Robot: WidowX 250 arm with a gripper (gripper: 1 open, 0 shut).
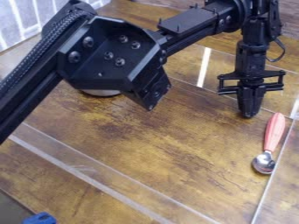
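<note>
My black gripper [249, 103] points straight down at the right of the view, low over the wooden surface, its fingertips close together with nothing visible between them. Just below and to the right of it lies a scoop [271, 140] with a pinkish-red handle and a round metal head at its lower end, apart from the fingers.
A silvery round object [96, 91] is mostly hidden behind the arm at the left. A blue object [40, 219] sits at the bottom left edge. The wooden surface [152, 166] is clear in the middle and lower part, crossed by tape strips.
</note>
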